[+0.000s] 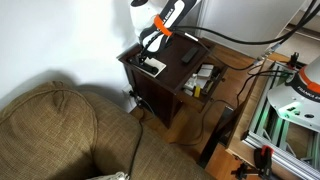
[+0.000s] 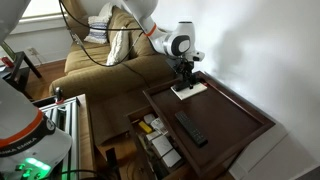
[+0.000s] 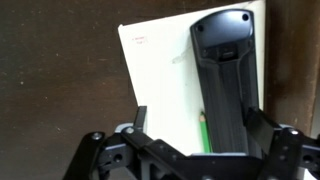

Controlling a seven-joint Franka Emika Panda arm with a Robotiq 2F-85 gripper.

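Note:
A white sheet or pad (image 3: 165, 75) lies on the dark wooden top. In the wrist view, a long black object (image 3: 225, 75) with a rounded end lies over its right part. A green pencil (image 3: 205, 133) shows beside the black object, its lower part hidden by my gripper. My gripper is open above the pad, its fingers (image 3: 138, 120) spread with nothing held. Exterior view 2 shows the arm pointing down over the white pad (image 2: 190, 90) at the far end of the top. How high the fingers hang cannot be told.
Another black, remote-like object (image 2: 190, 128) lies apart on the dark top (image 2: 222, 112). An open drawer (image 2: 158, 138) with several items juts from the front. A wall borders the back, and a brown sofa (image 1: 60, 130) stands close by.

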